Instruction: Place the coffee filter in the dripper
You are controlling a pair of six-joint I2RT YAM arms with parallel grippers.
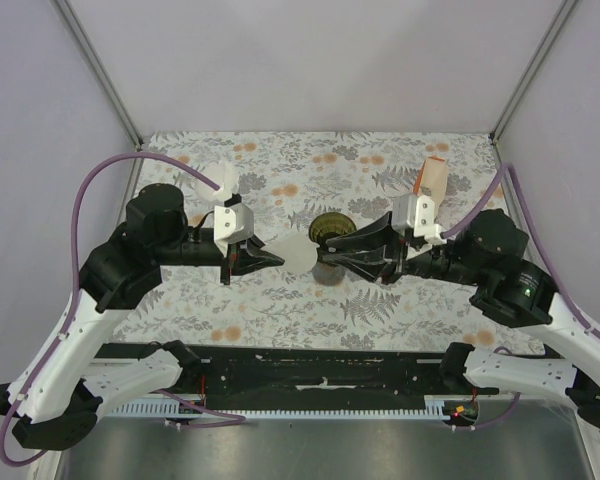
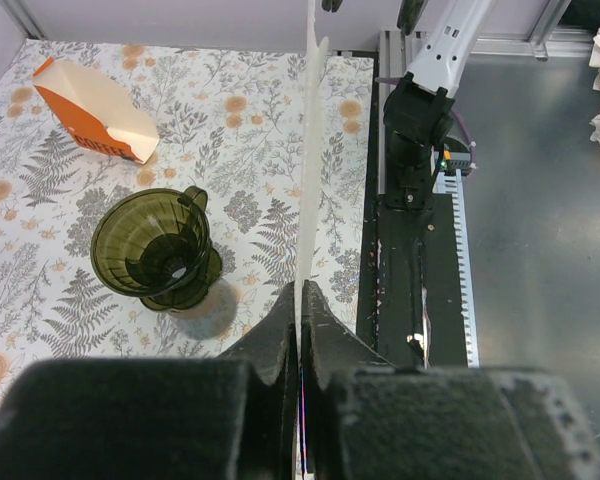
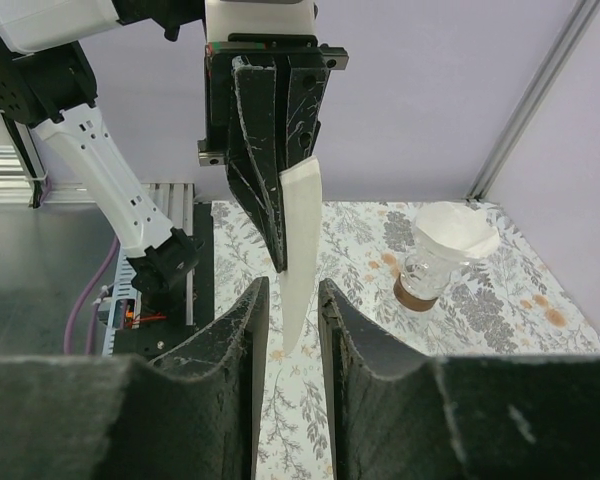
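A white paper filter (image 1: 292, 252) is held up in the middle by my left gripper (image 1: 274, 260), shut on it; the left wrist view shows it edge-on. My right gripper (image 1: 326, 254) stands open at the filter's far edge; in the right wrist view the filter (image 3: 301, 230) hangs just beyond and between its fingertips. The dark green dripper (image 2: 150, 240) stands on the patterned table below, partly hidden in the top view.
An orange-and-white filter package (image 2: 97, 115) lies at the back right of the table (image 1: 370, 320). A clear container with white paper on top (image 3: 426, 270) stands at the back left. The front of the table is clear.
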